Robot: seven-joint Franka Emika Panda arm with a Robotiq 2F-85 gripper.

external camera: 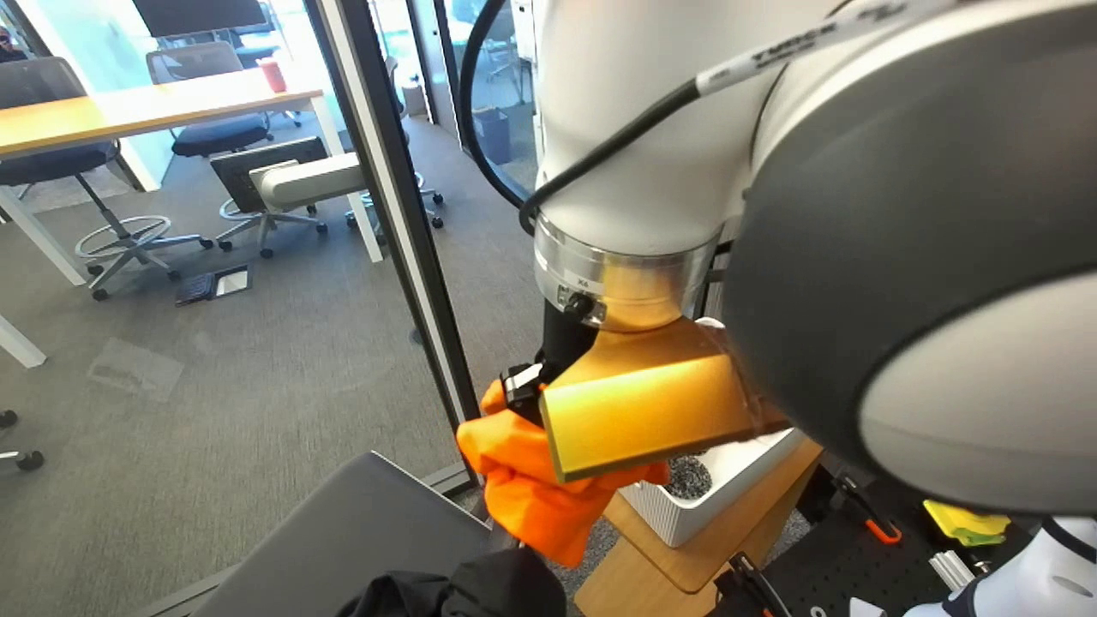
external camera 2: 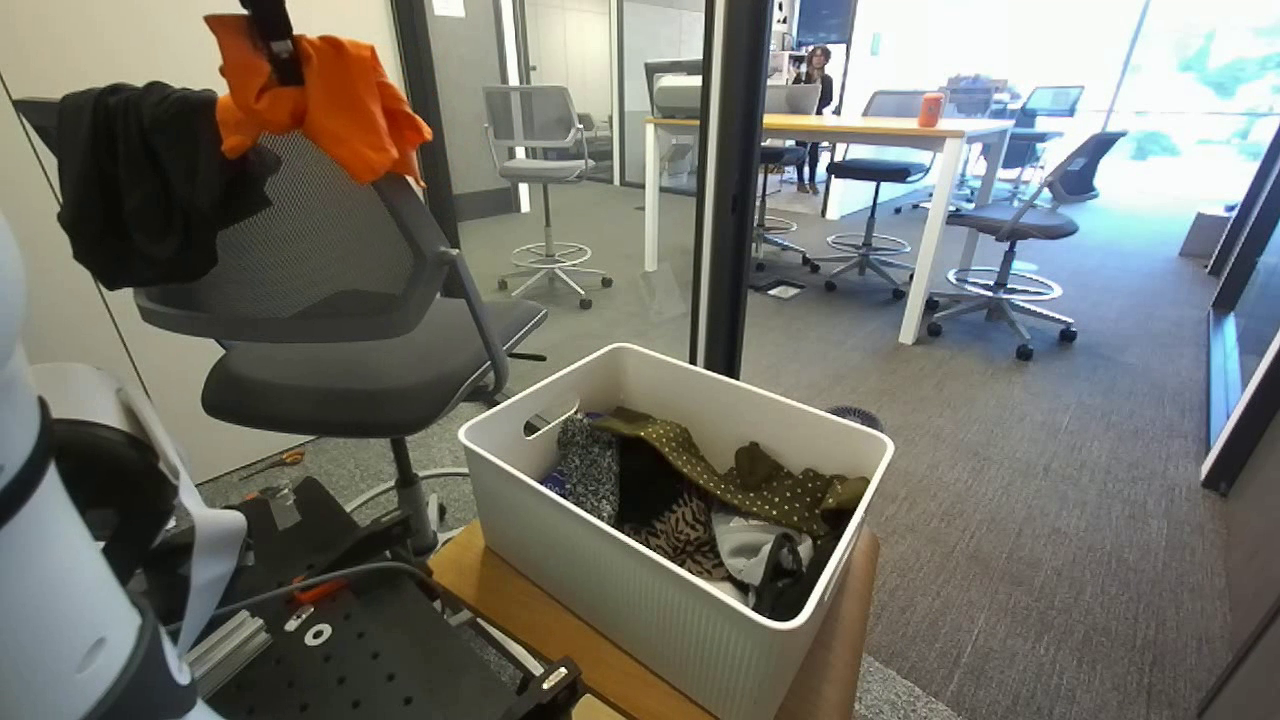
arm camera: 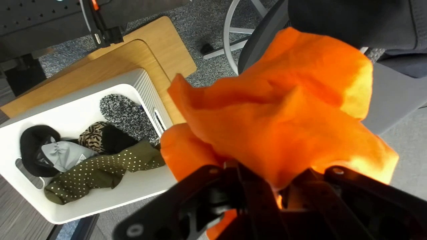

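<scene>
Bunched orange cloth [arm camera: 276,108] fills much of the wrist view, pinched by my gripper, which is shut on it. In exterior view 2 the orange cloth [external camera 2: 348,102] hangs in front of the chair's mesh back, beside a black garment [external camera 2: 150,180] draped there; I cannot tell whether the two touch. A white basket [external camera 2: 576,558] stands on a small wooden table, away from the cloth. Inside it lie a dotted olive garment [arm camera: 100,172], a speckled grey piece [arm camera: 126,116], a patterned piece and a grey-and-black cap [arm camera: 64,154].
The grey chair [external camera 2: 324,408] stands close to the held cloth. The wooden table [external camera: 699,550] bears the basket, with a black perforated board [external camera 2: 372,648] nearby. A dark upright post [external camera 2: 726,192] rises behind the basket.
</scene>
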